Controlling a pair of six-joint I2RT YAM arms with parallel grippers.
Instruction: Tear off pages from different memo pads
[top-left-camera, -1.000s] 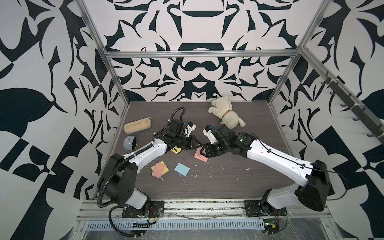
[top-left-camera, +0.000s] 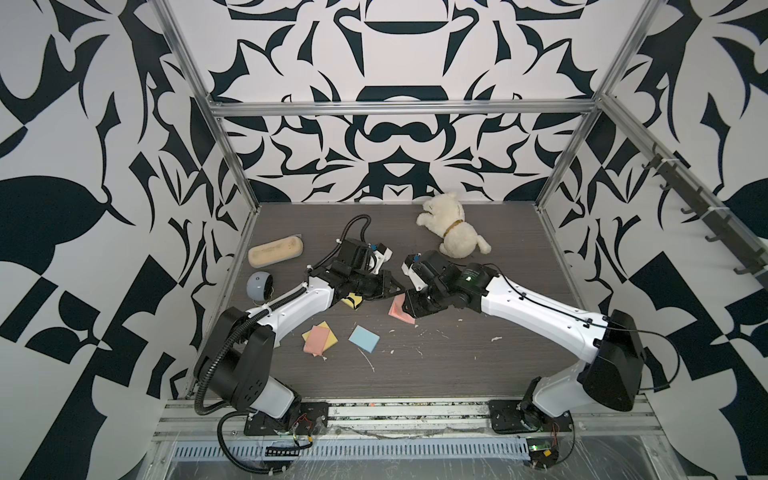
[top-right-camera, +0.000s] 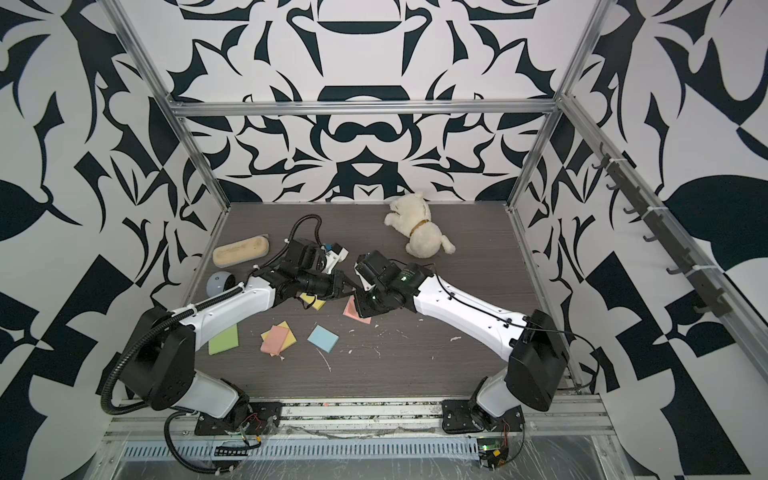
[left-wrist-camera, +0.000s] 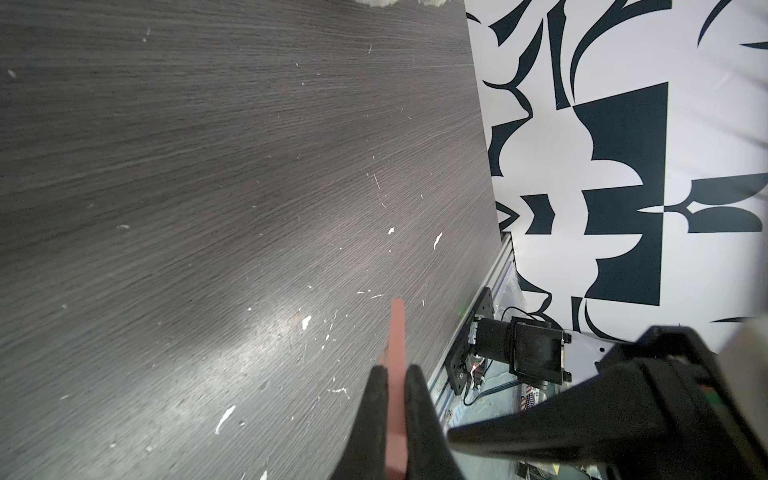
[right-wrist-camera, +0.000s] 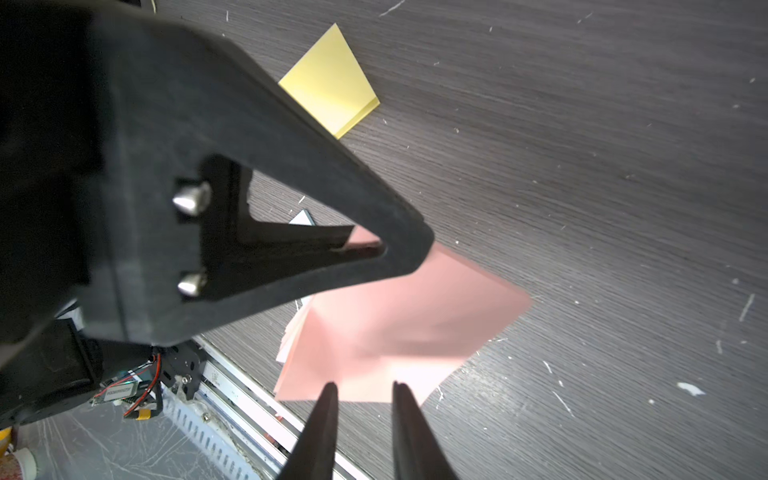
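Observation:
My left gripper (top-left-camera: 388, 289) is shut on a pink memo pad (left-wrist-camera: 397, 328), seen edge-on between its fingers in the left wrist view. In the right wrist view the pink pad (right-wrist-camera: 400, 336) hangs with its sheets slightly fanned, partly behind a black finger. My right gripper (top-left-camera: 412, 302) is beside it, its fingertips close to the pad's lower edge; it looks open. On the table lie a yellow pad (top-left-camera: 352, 301), a blue pad (top-left-camera: 364, 338), a pink pad (top-left-camera: 315, 340) over a yellow one (top-left-camera: 329, 331), and a green pad (top-right-camera: 224, 338).
A plush dog (top-left-camera: 453, 226) lies at the back right. A beige oblong object (top-left-camera: 275, 250) and a grey rounded object (top-left-camera: 258, 286) are at the left. The right part of the table is largely clear apart from small scraps.
My right arm has moved slightly left, bringing its gripper in at the pink pad. The left arm has stayed still.

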